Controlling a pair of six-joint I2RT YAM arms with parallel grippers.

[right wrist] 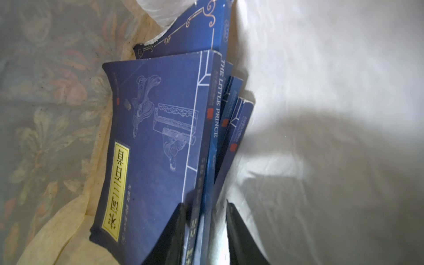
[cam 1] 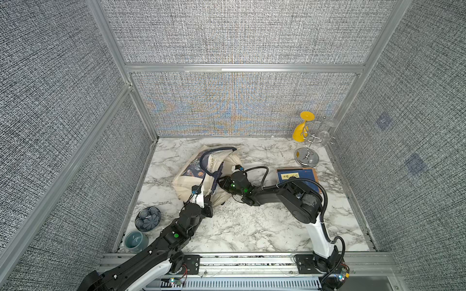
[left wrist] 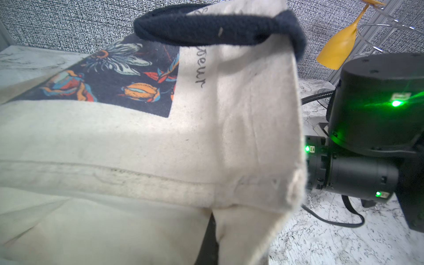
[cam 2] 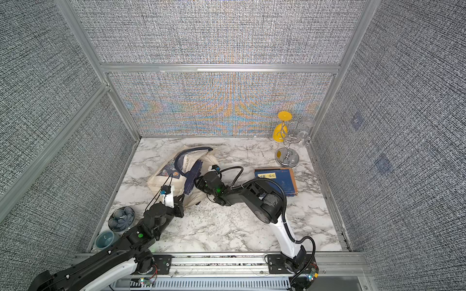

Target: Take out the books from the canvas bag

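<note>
The canvas bag (cam 1: 187, 177) lies on its side at the middle-left of the table, dark handles on top. My left gripper (cam 1: 206, 203) is at its near side; in the left wrist view its dark tip is mostly hidden in the cream fabric, and it is shut. My right gripper is inside the bag's opening, fingers apart, beside the spines of several blue books (right wrist: 154, 132), one titled The Little Prince, lying stacked there. One finger is over the top book's edge. Outside the bag, blue books (cam 2: 276, 181) lie at the right of the table.
A metal rack (cam 1: 306, 156) with a yellow glass (cam 1: 300, 131) stands at the back right. A dark bowl (cam 1: 147, 218) and a teal cup (cam 1: 136, 240) sit at the front left. The front middle of the table is clear.
</note>
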